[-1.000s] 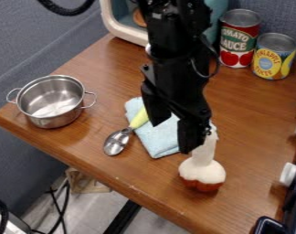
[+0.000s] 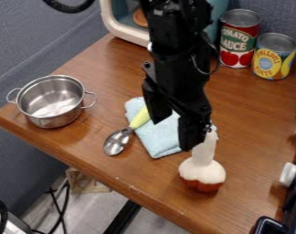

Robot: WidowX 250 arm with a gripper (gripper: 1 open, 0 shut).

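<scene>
My black gripper (image 2: 201, 130) hangs over the right front of the wooden table, its tip just at the top of a white pointed object on a red-brown base (image 2: 202, 172). Whether the fingers are open or closed on it is hard to tell. Left of it a folded light blue cloth (image 2: 161, 140) lies with a yellow-handled metal spoon (image 2: 118, 141).
A steel pot (image 2: 50, 107) sits at the left edge. At the back stand a red-labelled can (image 2: 237, 46), a yellow can (image 2: 272, 61) and a teal-white appliance (image 2: 123, 23). A dark appliance (image 2: 282, 206) lines the right edge. Bare table lies at right centre.
</scene>
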